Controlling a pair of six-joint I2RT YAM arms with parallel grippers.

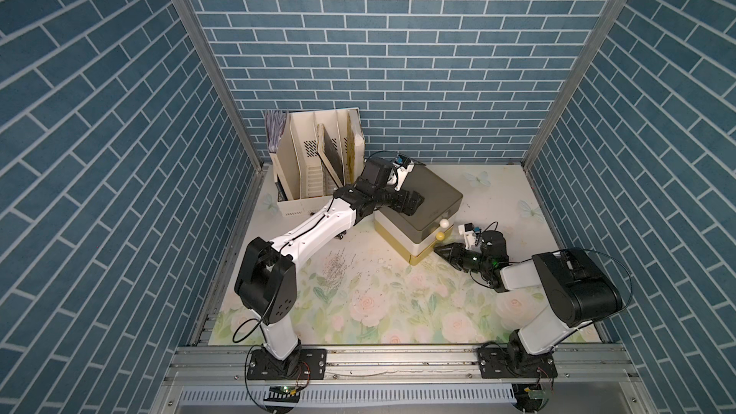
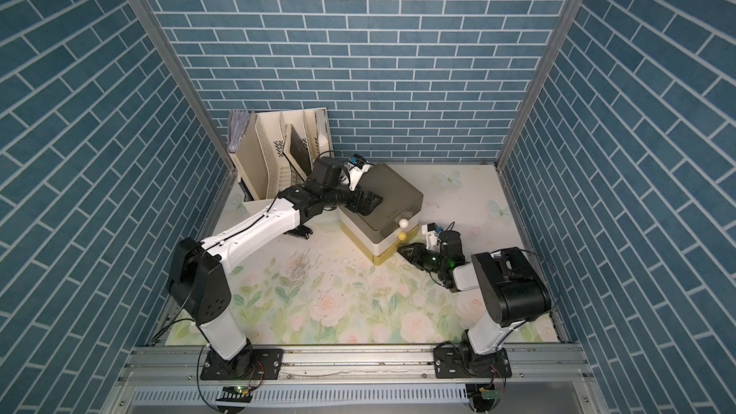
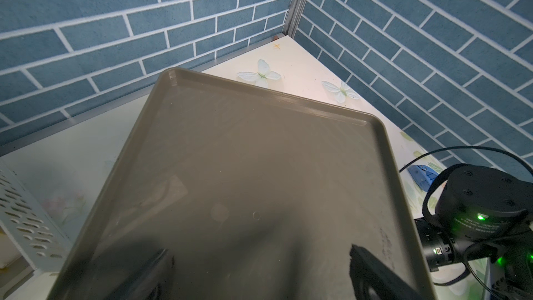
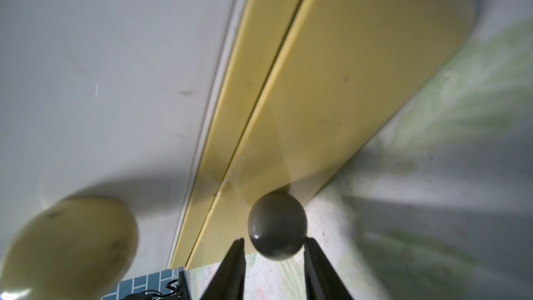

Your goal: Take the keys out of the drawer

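A small drawer box with a grey-brown top, a white band and a yellow lower drawer stands mid-table. Its front carries round knobs: white, yellow and a dark one on the bottom drawer. My right gripper is part open, its fingertips just around the lower edge of the dark knob. My left gripper is open over the box top, fingers at both sides of the view. No keys are visible; the drawers appear closed.
A cream file organiser with papers stands at the back left. The floral table is clear at the front and at the right behind the box. Tiled walls enclose three sides.
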